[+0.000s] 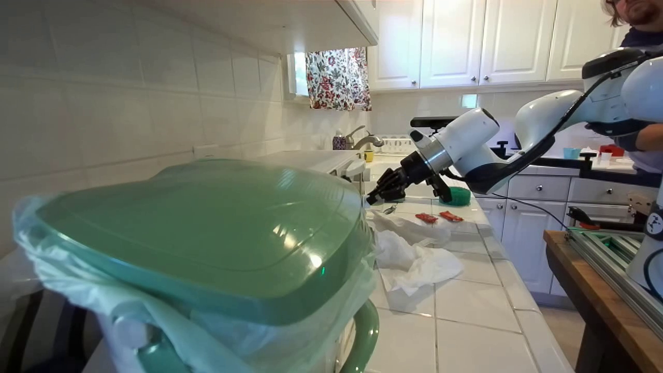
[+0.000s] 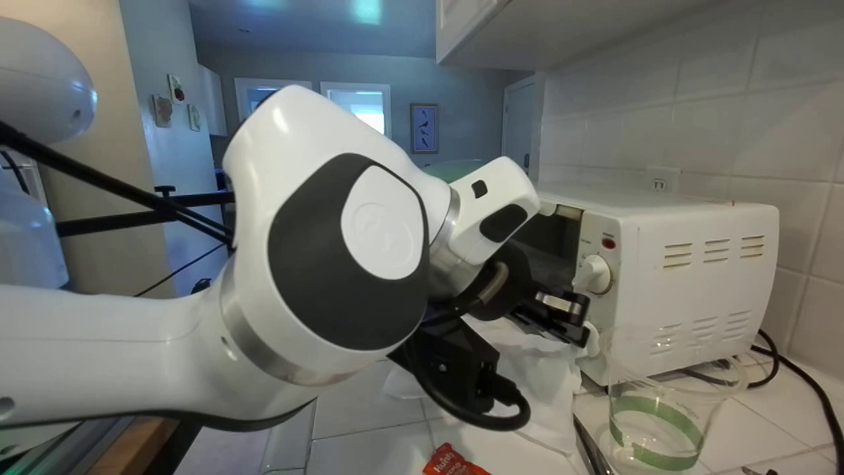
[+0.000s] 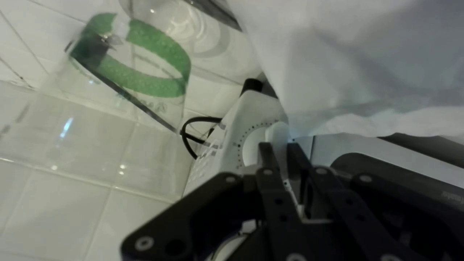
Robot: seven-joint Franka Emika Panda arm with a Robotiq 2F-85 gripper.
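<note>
A white toaster oven (image 2: 696, 269) stands against the tiled wall, control knobs on its front panel. In the wrist view my gripper is shut on a white knob (image 3: 277, 131), whose raised grip lies between the dark fingertips. From the other side, the gripper (image 2: 581, 323) reaches the lower knob (image 2: 591, 339), below a free upper knob (image 2: 593, 274). Exterior view 1 shows the gripper (image 1: 373, 198) low over the counter beyond the green bin, which hides most of the oven.
A clear jug with a green band (image 2: 657, 431) stands close beside the oven. White crumpled paper (image 1: 419, 264) lies on the counter in front, with red packets (image 1: 450, 216) farther back. The green-lidded bin (image 1: 205, 230) fills the near left.
</note>
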